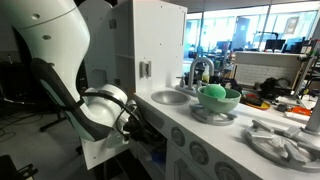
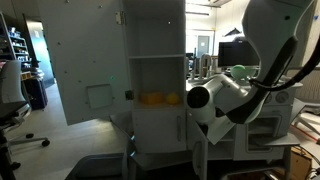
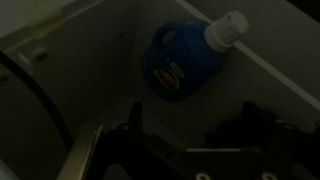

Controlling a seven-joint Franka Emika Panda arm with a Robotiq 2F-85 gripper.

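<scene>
In the dark wrist view, a blue bottle with a white cap and a coloured label leans near the far corner of a pale-walled compartment. My gripper is at the bottom of that view, its dark fingers spread apart, and the bottle is beyond them, not between them. A dark shape by the right finger is too dim to make out. In exterior view 1 the arm reaches down low beside the counter front; the gripper end is lost in shadow there.
On the white counter are a sink, a green bowl holding a green ball, and a burner plate. A tall white cabinet rises behind. Orange items sit on its shelf in exterior view 2.
</scene>
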